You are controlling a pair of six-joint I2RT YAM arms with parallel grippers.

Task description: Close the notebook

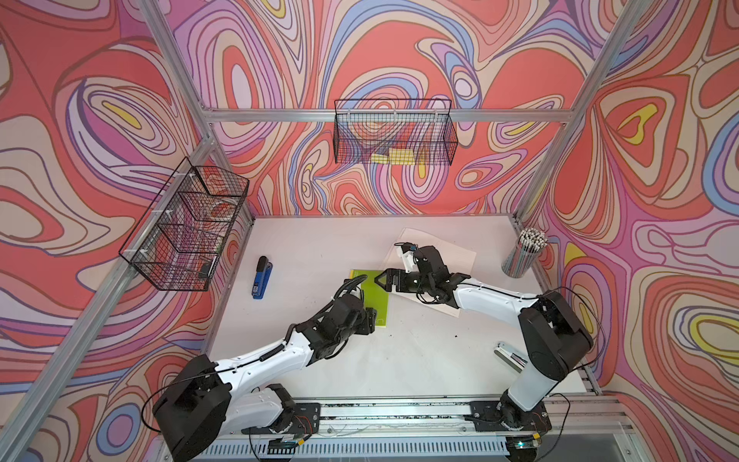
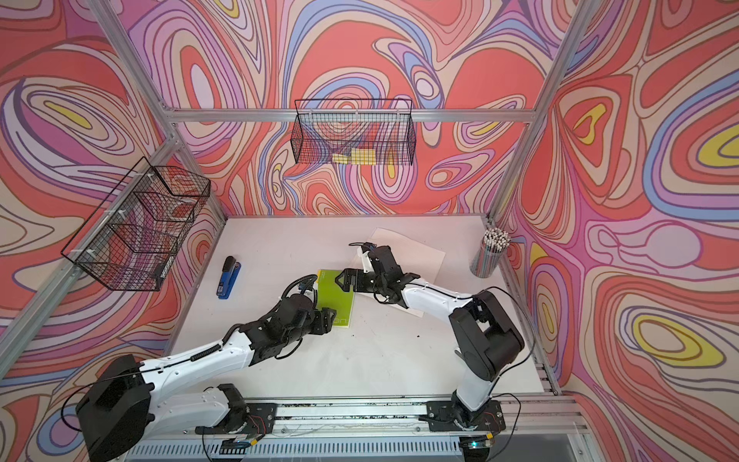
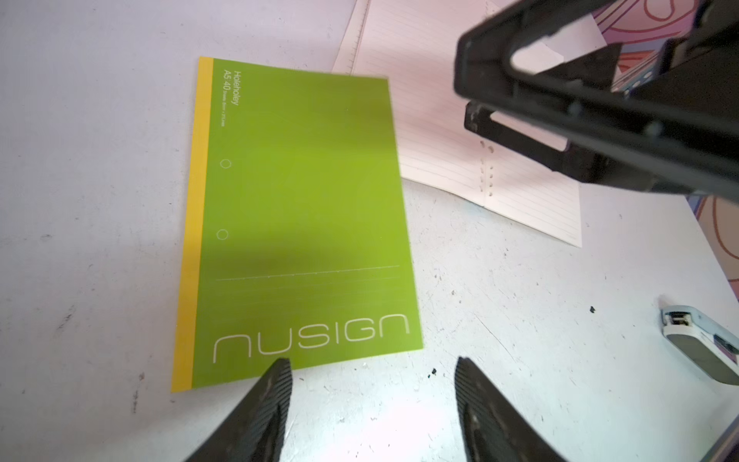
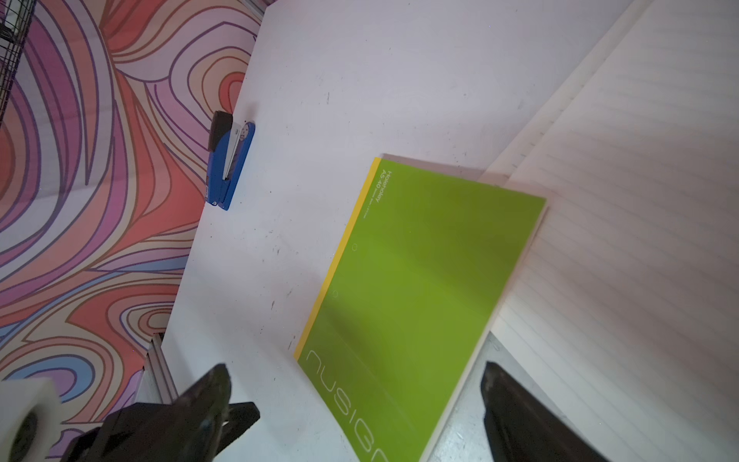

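Observation:
The notebook (image 3: pixel 308 208) lies flat on the table, its green cover with a yellow spine strip facing up. From the right wrist view the same green cover (image 4: pixel 423 269) appears closed over the pages. My left gripper is open just off the notebook's lower edge, nothing between its fingers. My right gripper hangs above the notebook's right side, also open and empty. In the top left view the left arm hides part of the cover's lower left.
Another lined, open pad (image 3: pixel 492 146) lies right of the notebook, under the right arm. A blue stapler (image 1: pixel 262 277) sits at the left, a pale stapler (image 3: pixel 699 338) at the right. A container of sticks (image 1: pixel 525 252) stands at the right edge.

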